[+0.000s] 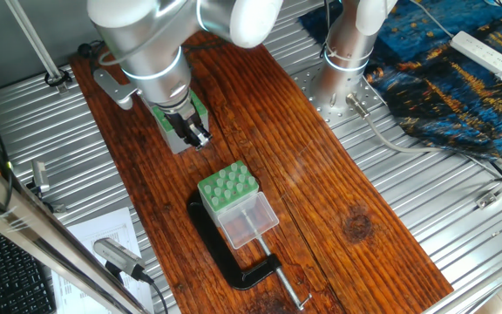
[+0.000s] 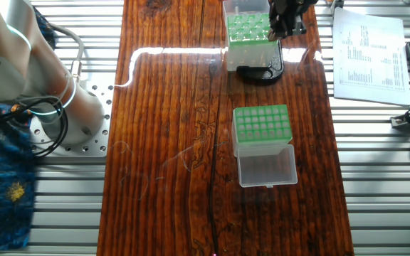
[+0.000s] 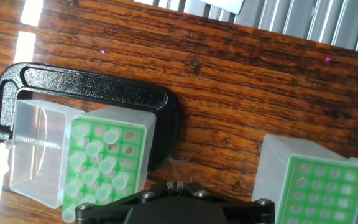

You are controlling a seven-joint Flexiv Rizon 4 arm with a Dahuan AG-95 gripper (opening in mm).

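A green-topped rack point(image 1: 227, 183) with several translucent pipette tips or tubes standing in it sits inside a black C-clamp point(image 3: 92, 86). Its clear lid point(image 3: 39, 152) hangs open on one side. The second rack point(image 2: 262, 124), also green-topped, shows a grid of holes with nothing standing up from them; its lid point(image 2: 267, 167) is open too. My gripper appears shut, its fingertips together with nothing visible between them. In the wrist view it is between the two racks, nearer the clamped one. In exterior view 1, my gripper point(image 1: 200, 139) partly covers the second rack.
The wooden board point(image 1: 321, 218) is bare to the right of the racks. The clamp's screw point(image 1: 288, 283) sticks out past the lid. My own arm's base point(image 1: 338, 70) stands at the board's edge. Paper point(image 2: 369, 57) lies off the board.
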